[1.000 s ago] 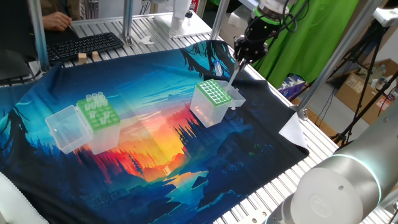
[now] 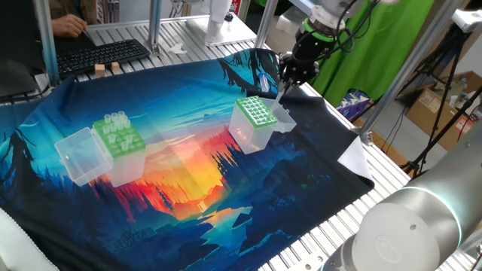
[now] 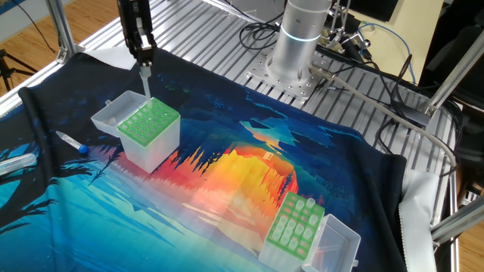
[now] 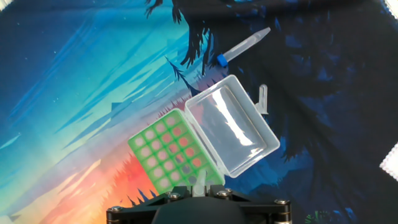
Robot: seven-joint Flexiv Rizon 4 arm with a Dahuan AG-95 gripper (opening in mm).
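Note:
A slim clear tube [image 3: 146, 78] hangs upright from my gripper [image 3: 144, 63], which is shut on its upper part. The tube's lower end is at the lid-side edge of a white box with an empty-looking green grid rack [image 3: 151, 121]; whether it touches the rack, I cannot tell. In the wrist view the tube [image 4: 199, 183] overlaps the near corner of the green rack [image 4: 168, 149]. That box's clear lid [image 4: 233, 127] lies folded open beside it. Across the cloth, a second box with a green rack [image 2: 119, 139] holds several clear tubes standing upright.
A blue-capped tube [image 4: 245, 48] lies loose on the cloth beyond the open lid. Another clear piece [image 3: 17, 163] lies near the cloth's edge. The second box's open lid [image 2: 83, 156] spreads to its side. Bare cloth [image 2: 192, 150] separates the two boxes.
My gripper and the tube have moved slightly left in exterior view 1. The nearby box and its lid have shifted a little the same way. The second box has stayed put.

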